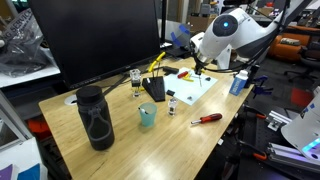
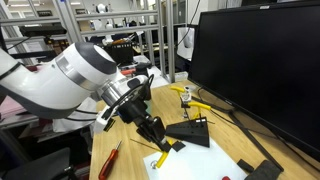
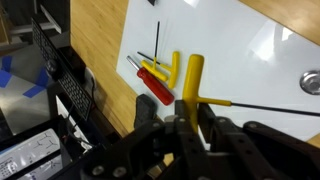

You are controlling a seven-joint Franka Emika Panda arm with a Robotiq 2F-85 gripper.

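My gripper is shut on a yellow piece point(image 3: 194, 80), perhaps a tool handle, in the wrist view. It is over the white board point(image 3: 235, 35). A thin dark rod point(image 3: 270, 109) with a yellow end stretches right from near the fingertips; I cannot tell whether it joins the held piece. Left of it on the board lie another yellow piece point(image 3: 174, 70) and a red-handled tool point(image 3: 154, 70). In exterior view 2 a yellow piece point(image 2: 162, 159) shows below the gripper.
A black holder point(image 2: 188, 131) with yellow-handled items stands beside the board. A red-handled screwdriver point(image 1: 207, 119), teal cup point(image 1: 148, 115), small white bottle point(image 1: 172, 105), black cylinder point(image 1: 96, 118) and blue-white can point(image 1: 238, 84) are spread about. Front left of the table holds the black cylinder.
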